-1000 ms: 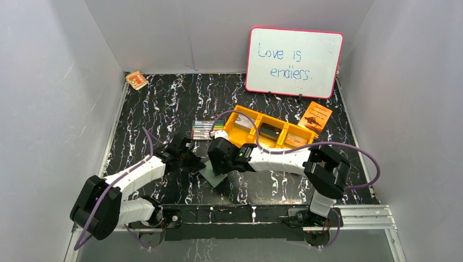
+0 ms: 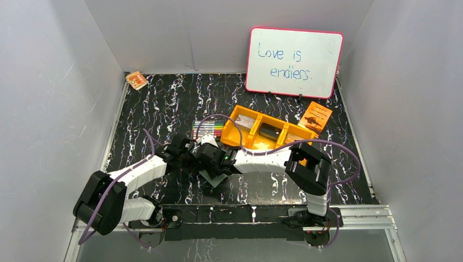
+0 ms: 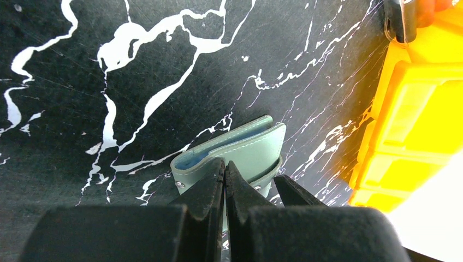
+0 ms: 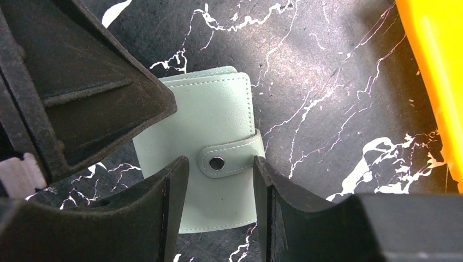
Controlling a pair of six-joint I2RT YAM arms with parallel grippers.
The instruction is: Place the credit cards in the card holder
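Note:
The pale green card holder lies on the dark marble table, its snap strap facing up in the right wrist view. Its upper edge gapes between layers in the left wrist view. My left gripper is shut with its tips against the holder; nothing clearly shows between them. Over the strap, my right gripper stands part open, one finger on each side of the snap. From above, both arms cover most of the holder. Loose credit cards cannot be made out.
A yellow compartment tray holding a white item and a black box stands close on the right. Coloured pens lie behind the grippers. An orange booklet and a whiteboard are at the back.
My right gripper has moved left across the holder, close up to the left gripper, hiding more of the holder from above. The left gripper has stayed nearly still.

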